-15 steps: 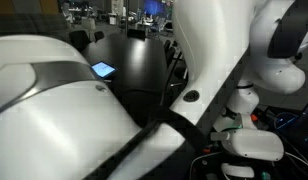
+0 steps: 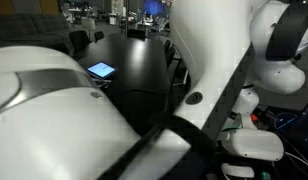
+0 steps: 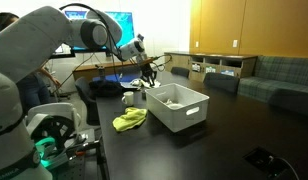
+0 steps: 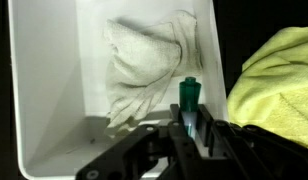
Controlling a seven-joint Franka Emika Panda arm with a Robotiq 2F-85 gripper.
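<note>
In the wrist view my gripper is shut on a slim marker with a green end (image 4: 190,92), its pale body partly hidden between the fingers. Beneath is a white box (image 4: 94,158) with a crumpled white cloth (image 4: 144,62) inside. The marker appears over the box's interior, near the wall beside a yellow cloth (image 4: 277,88); its height is hard to judge. Exterior view 2 shows the box (image 3: 178,119) on the dark table, with the yellow cloth (image 3: 129,119) outside it. The arm largely blocks exterior view 1.
A mug (image 3: 127,99) stands behind the yellow cloth. Dark cables (image 3: 269,163) lie at the table's right front. Much of the dark tabletop (image 3: 184,158) before the box is bare.
In exterior view 1 the large arm link has shifted slightly down. The surroundings look unchanged.
</note>
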